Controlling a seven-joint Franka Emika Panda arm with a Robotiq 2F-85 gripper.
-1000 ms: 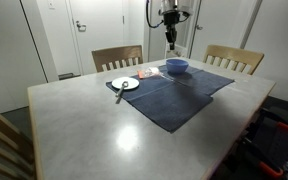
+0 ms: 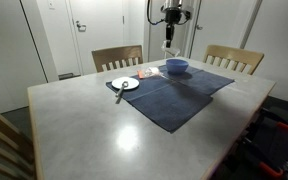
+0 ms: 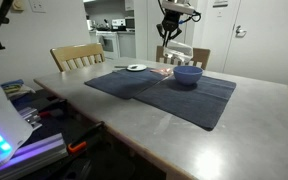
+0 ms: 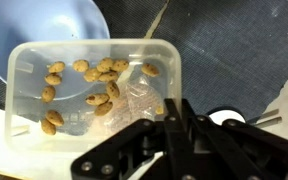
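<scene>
My gripper is shut on the right-hand wall of a clear plastic container (image 4: 44, 150). Several brown nuts (image 4: 106, 65) lie scattered inside it. Just beyond the container in the wrist view is a blue bowl (image 4: 39, 22), partly covered by it. Exterior view 1 has the bowl (image 2: 177, 66) on the table mat with the pale container (image 2: 171, 52) held up above it. From the other side, the container (image 3: 178, 52) hangs over the bowl (image 3: 188, 75), below my gripper (image 3: 164, 37).
A white plate (image 2: 125, 84) with a metal spoon sits left on the dark mat (image 2: 169, 108). A small white item (image 2: 152, 72) lies left of the bowl. Chairs (image 2: 117, 57) line the far side; the front of the table is bare.
The arm above the bowl has changed its angle and now looks narrower in exterior view 1. The container stays held over the bowl; things on the table have not visibly moved.
</scene>
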